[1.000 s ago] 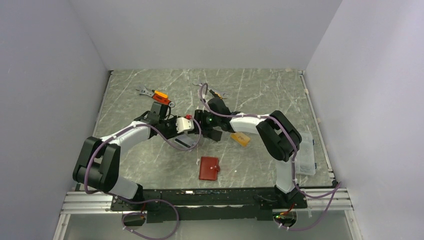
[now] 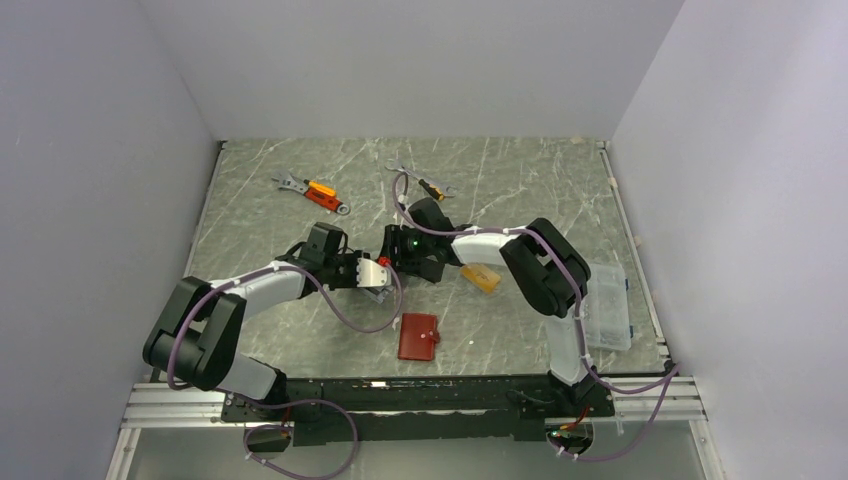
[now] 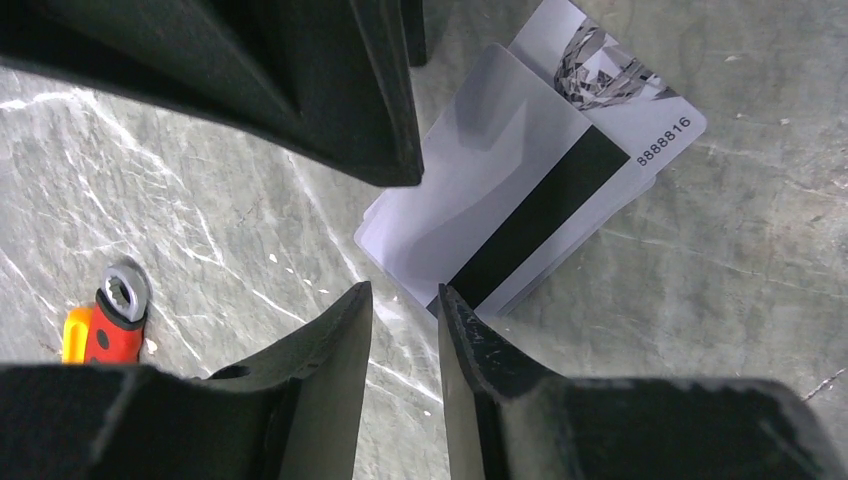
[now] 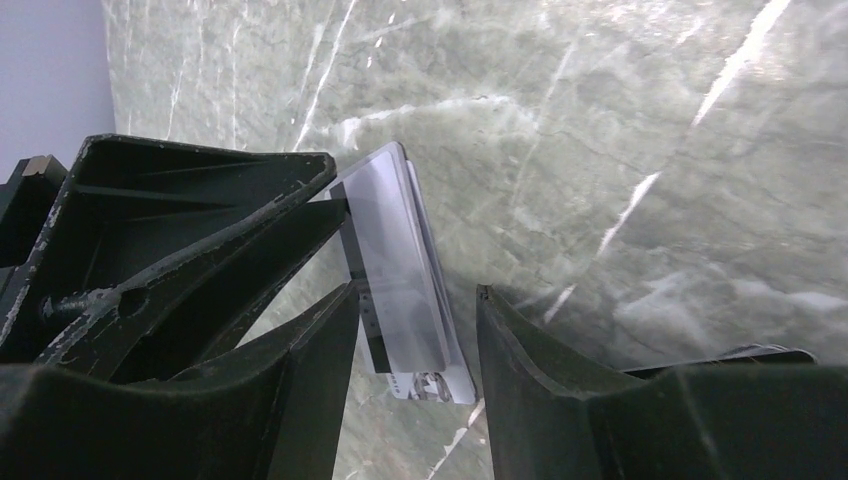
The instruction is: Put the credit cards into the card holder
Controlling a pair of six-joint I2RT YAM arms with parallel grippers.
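Overlapping white cards lie on the marbled table; in the left wrist view the upper card has a black stripe, and the card under it shows a diamond picture. My left gripper is part open over the near corner of this stack, nothing between its fingers. The right wrist view shows the same white cards flat on the table, below and left of centre between the part-open fingers of my right gripper. A dark red card holder, closed, lies at the front of the table.
A yellow card and a black card lie beside the right arm. Wrenches and other tools are at the back. A clear plastic box stands at the right. Both grippers are close together.
My left gripper has moved toward the front of the table, over the white cards. The right gripper has shifted slightly left, closer to them. The card holder has not moved.
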